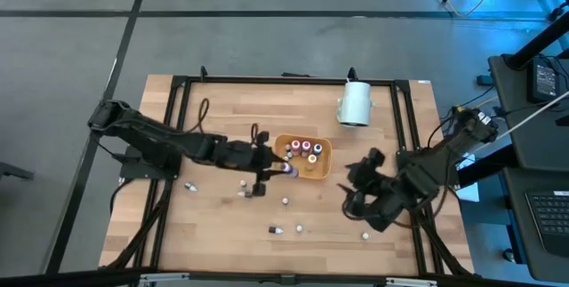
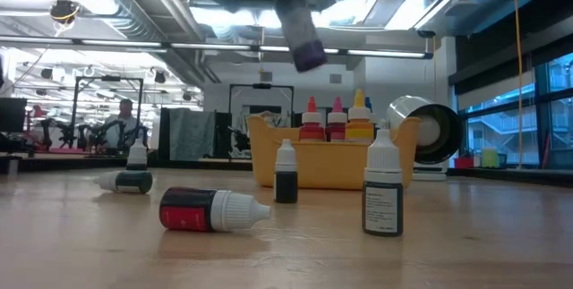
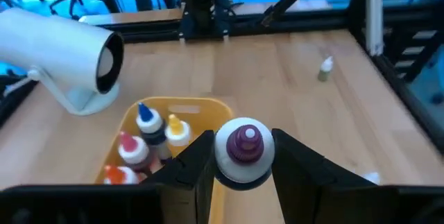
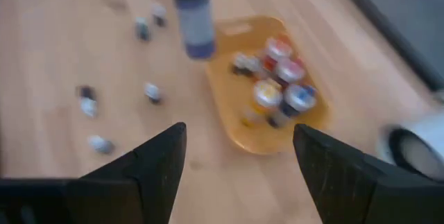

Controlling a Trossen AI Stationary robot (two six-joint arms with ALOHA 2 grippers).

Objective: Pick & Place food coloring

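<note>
My left gripper is shut on a purple-capped bottle (image 3: 244,148), held with the cap pointing back toward the wrist. In the low view this bottle (image 2: 298,34) hangs in the air, tilted with its purple base down, near the left side of the orange tray (image 2: 313,168). Inside the tray, the left wrist view shows bottles with blue (image 3: 147,118), yellow (image 3: 177,131), pink (image 3: 132,148) and orange caps. My right gripper stands open, nothing between its fingers, off to the right of the tray.
Several small dark bottles with white tips are scattered in front of the tray, one lying on its side (image 2: 210,210), another upright (image 2: 383,186). A white cylinder on a stand (image 1: 355,105) is behind the tray to the right. Bare wood lies between the cylinder and the tray.
</note>
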